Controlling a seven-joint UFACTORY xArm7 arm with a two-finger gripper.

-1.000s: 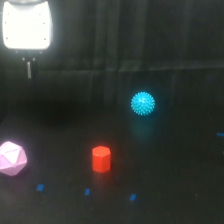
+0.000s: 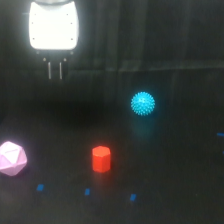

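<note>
The white gripper (image 2: 55, 68) hangs at the upper left, its two thin metal fingers pointing down with a small gap showing between them and no object visible there. Below it on the dark floor are a red hexagonal block (image 2: 101, 160) near the lower middle and a pink faceted ball (image 2: 11, 159) at the left edge. A cyan spiky ball (image 2: 142, 103) sits right of centre, apart from the others.
Small blue marks (image 2: 87, 191) dot the floor at the front, with another at the right edge. A dark cloth backdrop (image 2: 170, 40) spans the back. Open floor lies between the objects.
The gripper has moved to the right from the upper left corner. The block and both balls have not visibly moved.
</note>
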